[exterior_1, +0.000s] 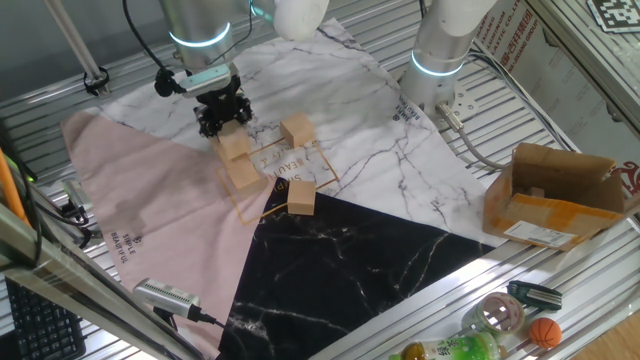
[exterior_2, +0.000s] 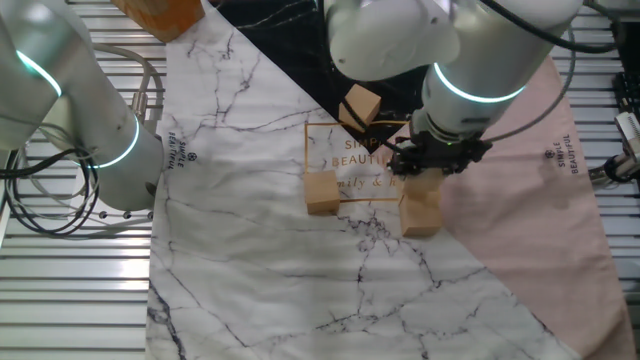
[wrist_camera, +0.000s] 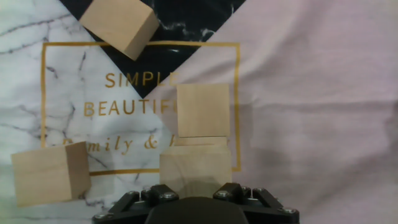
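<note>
My gripper points down over a wooden block, very close to its top. In the wrist view this block lies at the lower edge, between the black fingers; whether they press on it is hidden. It looks larger than the other blocks and appears raised, overlapping wood beneath it. Another block lies just beyond it, on the printed frame's right side. A third block rests at the frame's lower left corner, and a tilted one lies across its upper edge on the black area.
A patterned cloth in white, pink and black covers the table. An open cardboard box stands to the right in exterior view 1, nearer the base of the other arm than my own. Bare cloth surrounds the blocks.
</note>
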